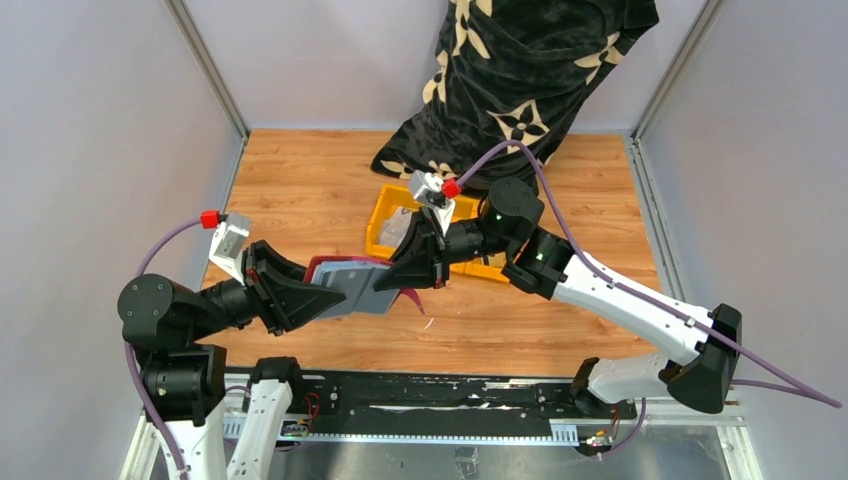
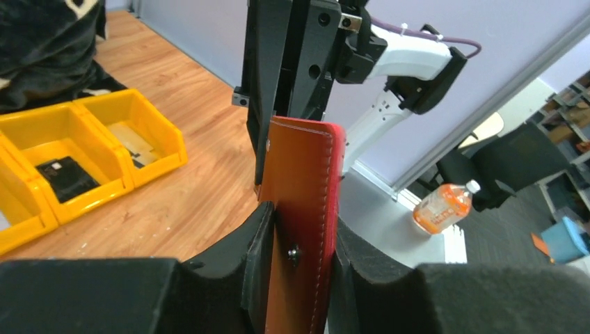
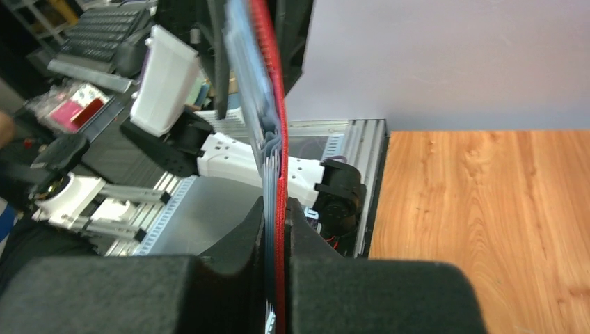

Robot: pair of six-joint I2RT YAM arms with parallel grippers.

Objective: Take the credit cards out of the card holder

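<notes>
The card holder point(image 1: 350, 286) has a red outside and grey-blue pocket leaves, and hangs spread between the two arms above the table. In the left wrist view its orange-red outer cover point(image 2: 303, 202) stands on edge with a snap button. My right gripper point(image 1: 388, 282) is shut on its right end; the right wrist view shows the stacked leaves point(image 3: 270, 181) pinched between the pads. At the other end, my left gripper point(image 1: 318, 302) straddles the holder, its fingers point(image 3: 220, 76) slightly apart with a gap beside the leaves. No separate card can be told from the leaves.
A yellow divided tray point(image 1: 378, 222) stands behind the right arm, with a dark item point(image 2: 67, 177) in one compartment. A dark patterned cloth point(image 1: 520, 80) hangs at the back. The wooden table is clear at front and sides.
</notes>
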